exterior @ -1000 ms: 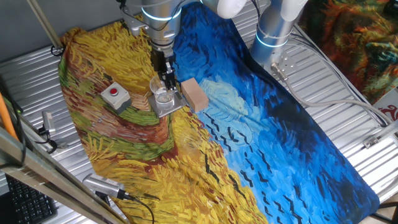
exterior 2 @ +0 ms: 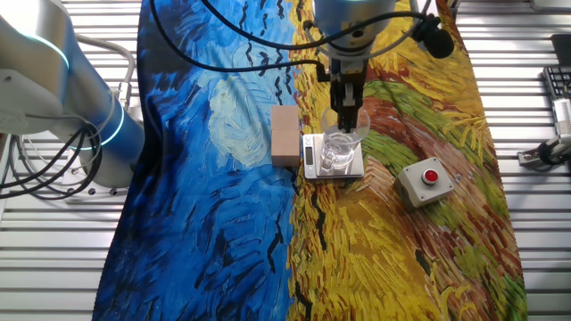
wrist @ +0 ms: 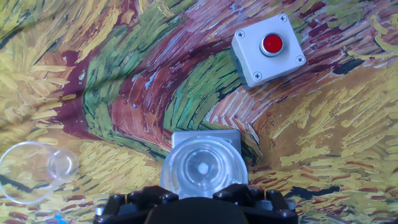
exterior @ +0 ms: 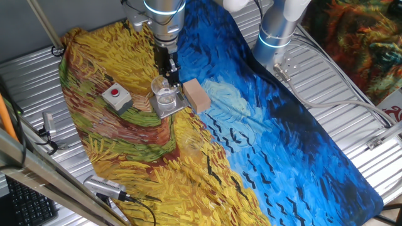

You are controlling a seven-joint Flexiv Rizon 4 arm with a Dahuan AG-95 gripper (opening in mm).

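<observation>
A clear glass vessel [wrist: 204, 163] stands upright on a small flat scale [exterior 2: 309, 168]. My gripper is above and beside it, with the fingers [wrist: 152, 195] overlapping the near edge of its rim in the wrist view. Those fingers appear apart, but whether they touch or clasp the glass cannot be made out. From the second exterior view the gripper [exterior 2: 346, 123] points down at the upper part of the glass [exterior 2: 337, 153]. A second clear piece [wrist: 26, 173] shows at the left of the wrist view, resting on the cloth.
Right beside the scale lies a wooden block [exterior: 196, 95]. A grey box with a red button [exterior: 116, 96] sits on the scale's other side. Painted cloth [exterior: 295, 163] covers the table, with broad free room on its blue half. My own arm's column [exterior: 275, 39] stands behind.
Over the last second my gripper and arm have shifted slightly, a little higher in exterior view 1. The glass, scale, block and button box look unmoved.
</observation>
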